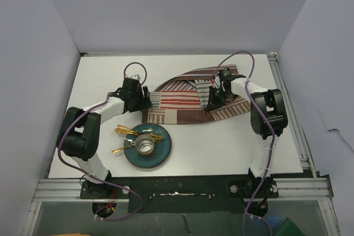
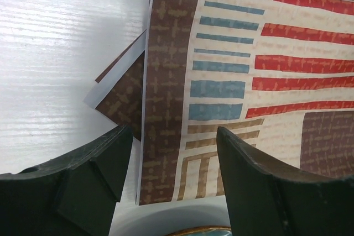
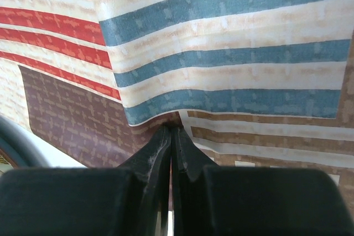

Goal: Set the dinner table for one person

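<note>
A striped placemat [image 1: 180, 100] lies folded and rumpled across the middle of the table. My left gripper stands open above its left end, the brown border [image 2: 166, 81] visible between the spread fingers; another brown corner sticks out underneath. At the placemat's right part, my right gripper is shut, its tips against the edge of a blue-striped flap [image 3: 232, 59]; whether thin cloth is caught there cannot be made out. Closer to the front sits a teal plate [image 1: 148, 161] carrying a metal cup [image 1: 145, 145] and gold cutlery [image 1: 123, 148].
The plate's rim [image 2: 202, 230] comes close to the placemat's front left corner. White table [image 1: 215, 147] is bare at the front right, and free room also runs along the back and far left.
</note>
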